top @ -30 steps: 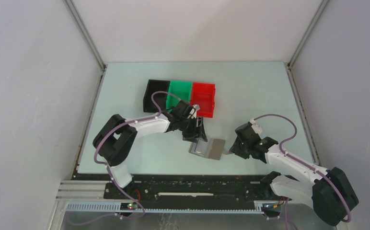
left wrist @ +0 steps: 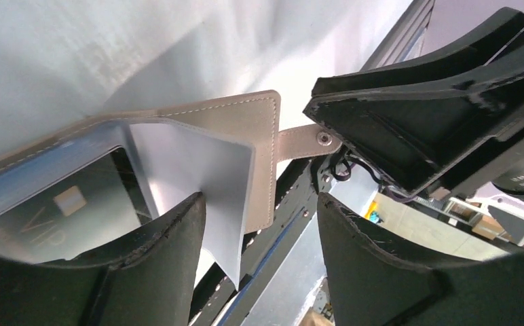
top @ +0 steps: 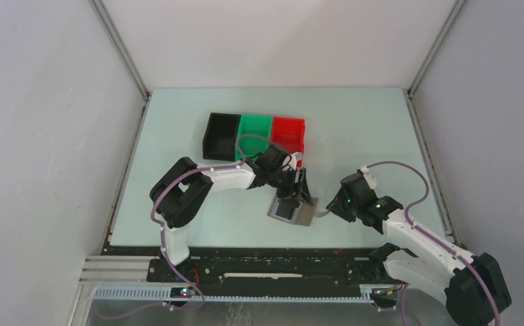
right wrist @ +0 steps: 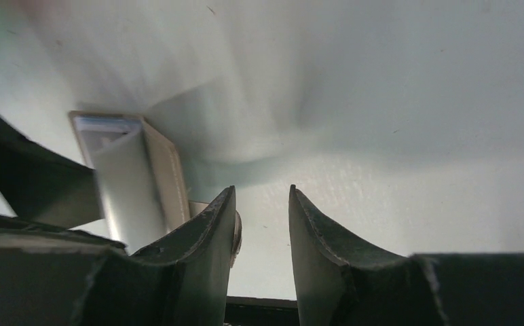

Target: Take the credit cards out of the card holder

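Note:
The beige card holder (top: 306, 215) lies opened out on the table, with a dark card (top: 286, 209) showing in its clear pocket. In the left wrist view that card (left wrist: 62, 210) carries a gold square, and a clear sleeve (left wrist: 195, 176) stands raised beside it, against the left finger. My left gripper is open over the holder, apparently gripping nothing. My right gripper is also open, at the holder's right end. The strap (right wrist: 198, 208) runs behind its left finger, and its tip shows in the gap. Any cards beneath are hidden.
Behind the left arm stands a bin with black (top: 220, 136), green (top: 254, 125) and red (top: 288, 134) compartments. The two grippers are close together over the holder. Bare table (top: 361, 129) extends at the back right.
My left gripper has moved right across the holder, turning the clear sleeve over and uncovering the dark card. My right gripper has shifted slightly and stays open.

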